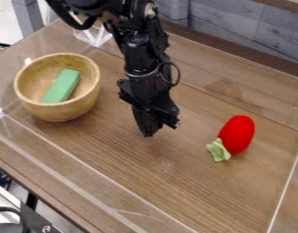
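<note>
The black robot gripper [145, 118] hangs low over the middle of the wooden table [138, 182], its tip pointing down. Whether its fingers are open or closed is hard to make out, and I see no object held in it. To its right, a red rounded object [236, 134] lies with a small light-green piece [217, 151] at its lower-left. On the left, a wooden bowl [27, 84] holds a green block [64, 86].
The table's front and centre are bare around the gripper. A grey wall [249, 23] runs behind the back right edge. Dark cables lie at the lower left.
</note>
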